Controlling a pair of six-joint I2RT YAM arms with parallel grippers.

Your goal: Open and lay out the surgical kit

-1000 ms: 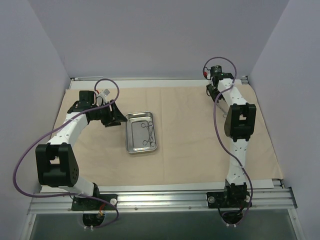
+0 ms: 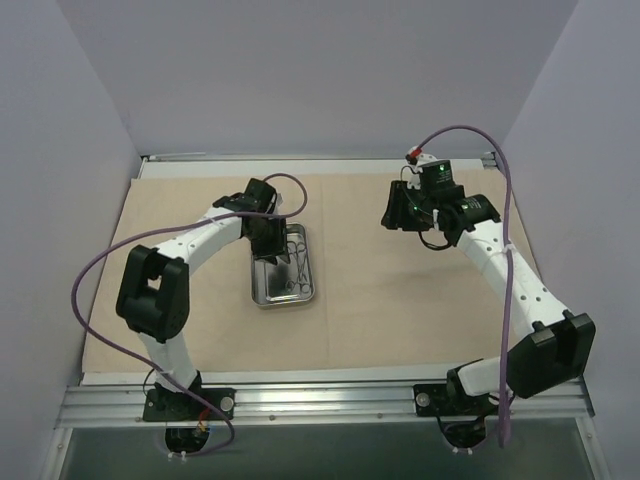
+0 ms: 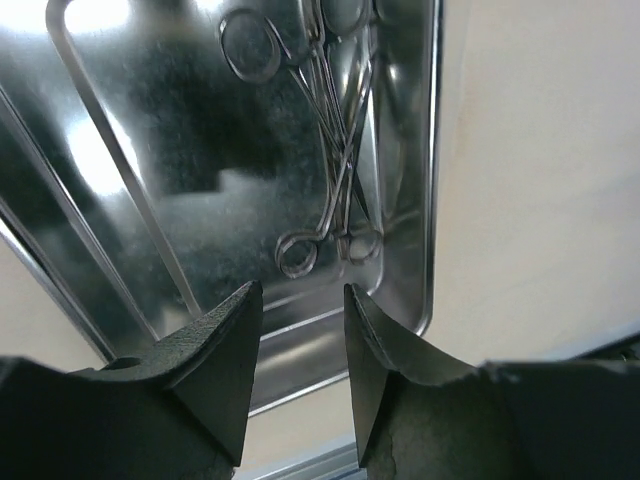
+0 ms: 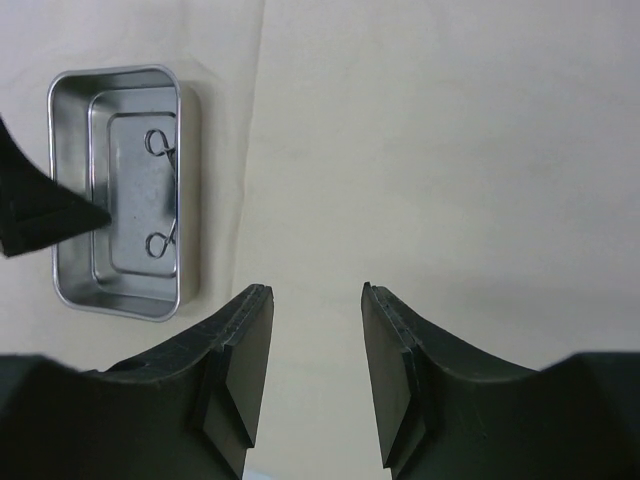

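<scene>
A shallow metal tray [image 2: 283, 303] lies left of centre, without a lid. Ring-handled instruments [image 3: 345, 165] rest crossed along its right side, and the other side is empty. My left gripper hangs open over the tray, nothing between its fingers; the instruments' lower rings sit just beyond the tips. Well right of the tray, my right gripper has its fingers apart above bare cloth, with nothing held. The right wrist view also shows the tray's wall [image 4: 188, 200] and part of the dark left gripper over it.
Beige cloth [image 2: 390, 310] covers the table, clear through the middle and front. A purple cable loops over each arm. The right forearm [image 2: 510, 275] hides part of the cloth on the right. Grey walls stand on both sides and behind.
My left gripper has come right, from beside the tray to above it. The right gripper has swung somewhat left and nearer the front. The tray has stayed put.
</scene>
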